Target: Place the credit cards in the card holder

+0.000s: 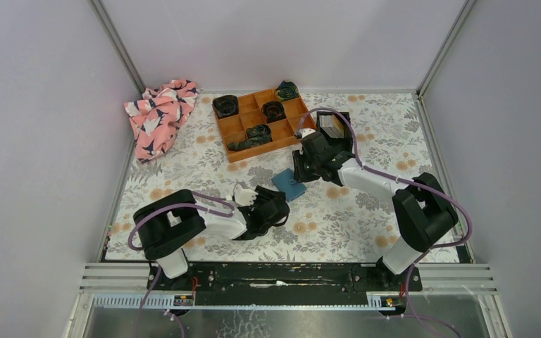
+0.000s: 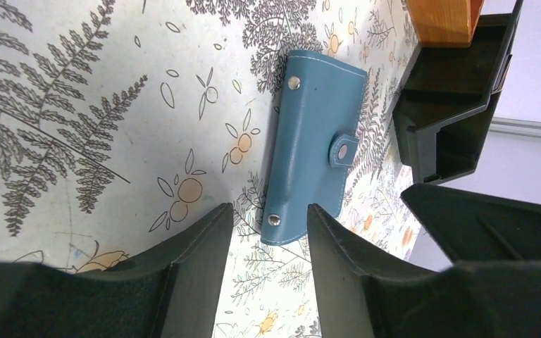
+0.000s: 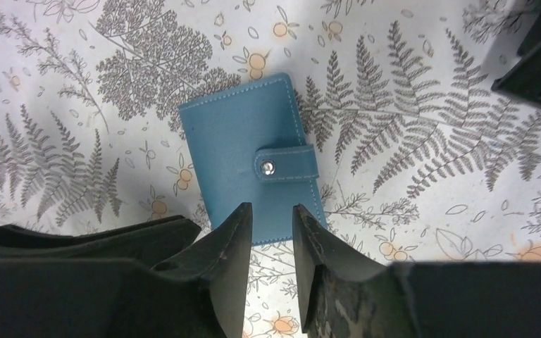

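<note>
The blue card holder [image 1: 288, 184] lies flat on the patterned mat between my grippers, its snap strap closed in the right wrist view [image 3: 218, 148]. My left gripper is at the holder's near edge, fingers apart with nothing visibly held. My right gripper hangs over the holder's lower edge, fingers part open with nothing seen between them. A black box [image 1: 343, 122] with cards in it stands behind the right arm, partly hidden by it.
An orange divided tray [image 1: 229, 127] with dark rolled items stands at the back centre. A pink patterned cloth [image 1: 160, 116] lies at the back left. The mat's right side is mostly clear.
</note>
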